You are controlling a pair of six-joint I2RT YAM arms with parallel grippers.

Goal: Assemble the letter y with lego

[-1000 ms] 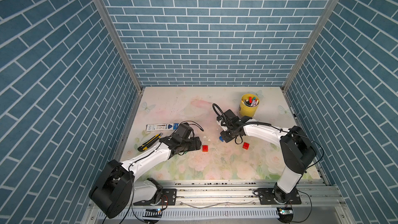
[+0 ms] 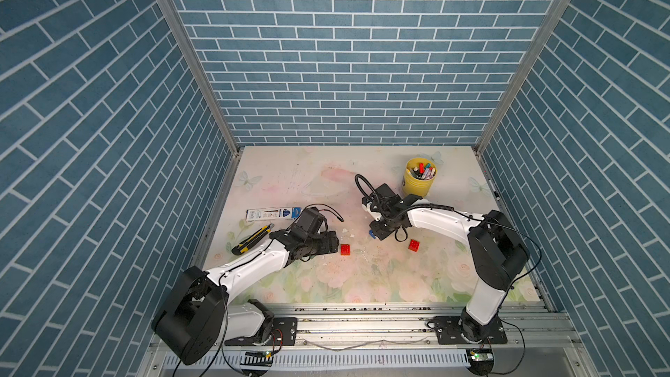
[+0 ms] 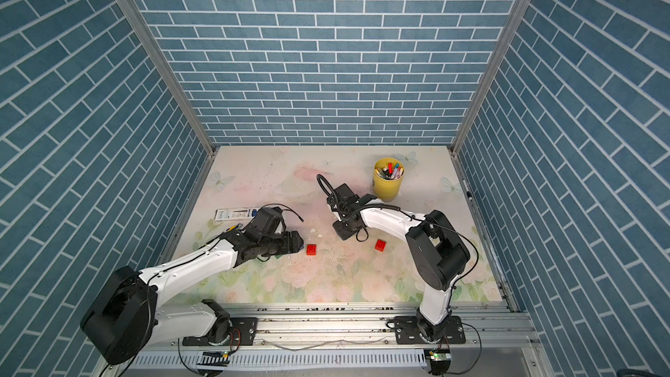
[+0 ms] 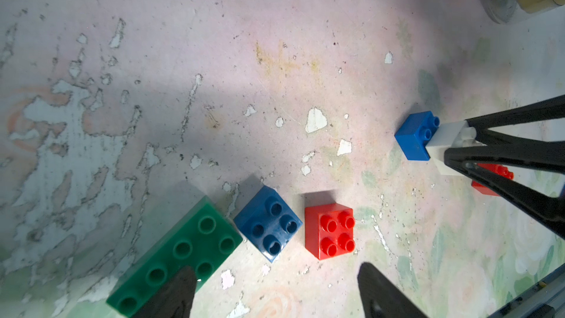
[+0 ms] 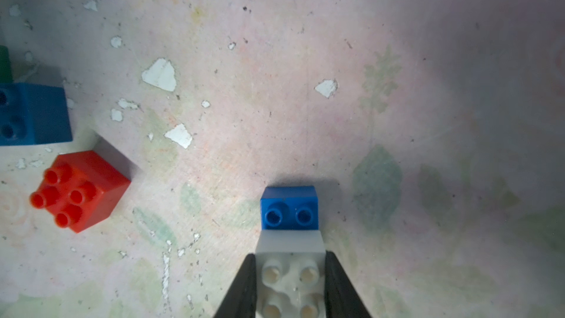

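Note:
In the right wrist view my right gripper is shut on a white brick (image 5: 289,241), which sits against a blue brick (image 5: 288,206) on the table; whether their studs have joined, I cannot tell. My left gripper hangs open and empty. In the left wrist view, a long green brick (image 4: 176,259), a second blue brick (image 4: 267,223) and a red brick (image 4: 329,232) lie in a row near its fingers. The green brick touches that blue brick, while the red one stands apart. Another red brick (image 2: 414,245) lies right of the right gripper.
A yellow bucket of markers (image 2: 418,180) stands at the back right. Behind the left arm lie a white and blue packet (image 2: 272,213) and a yellow and black cutter (image 2: 252,238). The table is bare at the back middle and along the front.
My right gripper has shifted slightly to the left, covering a little more of the blue brick beside it. The left arm and the loose bricks look unmoved.

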